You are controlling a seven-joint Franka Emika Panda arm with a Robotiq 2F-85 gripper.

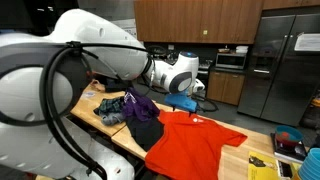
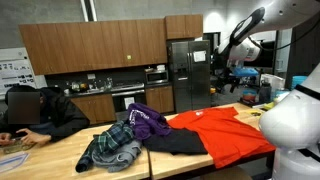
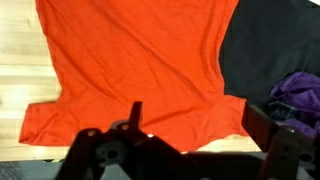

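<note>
A large red cloth (image 1: 185, 148) lies spread over the wooden table, with a few folds across it in the wrist view (image 3: 140, 60). Black cloth (image 2: 178, 140) lies flat along one side of it. Beyond that is a crumpled purple cloth (image 2: 148, 122), whose edge (image 3: 298, 95) enters the wrist view at right. A heap of grey and plaid cloth (image 2: 115, 152) sits beside the purple one. My gripper hangs above the red cloth, open, its fingers wide apart with only cloth seen below the gap. In the second exterior view the gripper (image 2: 236, 82) is clear of the table.
On the right of the table stand a teal bowl (image 1: 288, 134), a yellow item (image 1: 262, 164) and a blue box (image 1: 312, 162). A person in dark clothes (image 2: 50, 118) is at the far left. Bare wood (image 2: 65, 163) shows at the table's near left.
</note>
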